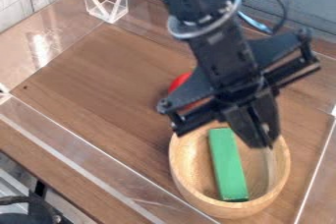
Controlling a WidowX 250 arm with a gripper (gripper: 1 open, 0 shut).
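Note:
A round wooden bowl [192, 177] sits at the lower right, holding a green rectangular block [229, 169]. The dark gripper [269, 135] hangs over the back part of the bowl, its lower end pointing down toward it; whether anything is between the fingers is hard to see. A red object [179, 83] lies behind the bowl, mostly hidden by the gripper.
The wooden table [92, 90] is clear on the left. Clear plastic walls [79, 159] run along its edges, and a clear bracket [105, 4] stands at the back left.

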